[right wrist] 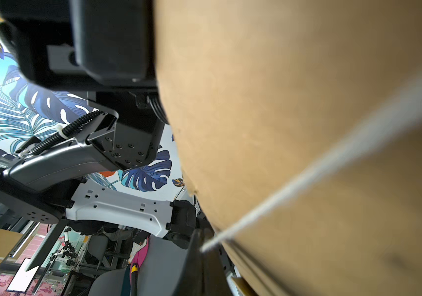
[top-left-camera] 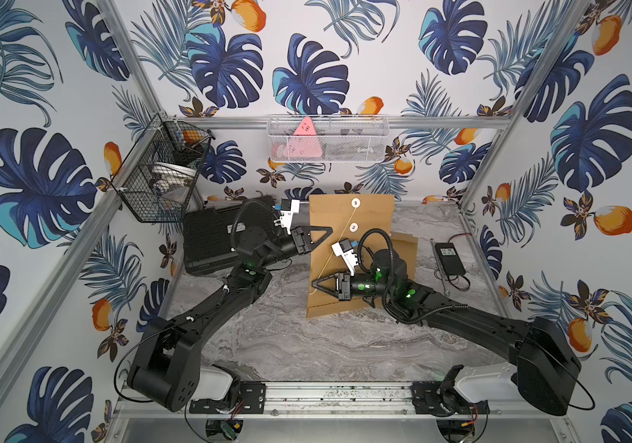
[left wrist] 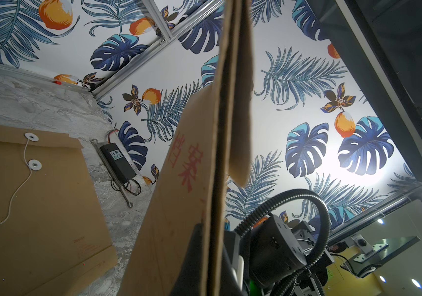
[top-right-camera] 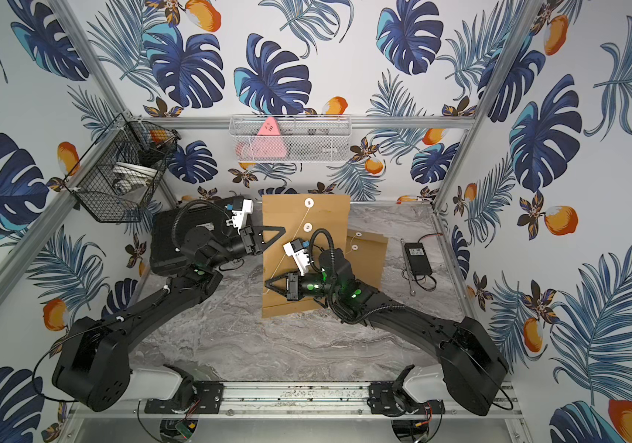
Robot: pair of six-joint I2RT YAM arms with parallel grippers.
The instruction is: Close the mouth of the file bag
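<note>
The brown file bag (top-left-camera: 375, 210) stands raised between my arms, its two white buttons and string (top-right-camera: 302, 216) facing the top cameras. My left gripper (top-left-camera: 324, 234) is shut at the bag's upper left; in the left wrist view the bag's edge (left wrist: 220, 148) fills the middle and hides the fingertips. My right gripper (top-left-camera: 316, 283) is shut lower down at the bag's front, on the white string (right wrist: 280, 196), which runs taut from its fingertips across the paper.
A second file bag (left wrist: 38, 207) lies flat behind on the marble table, beside a black charger (top-left-camera: 448, 260). A black case (top-left-camera: 208, 236) is at back left, with wire baskets (top-left-camera: 360, 140) above. The table's front is clear.
</note>
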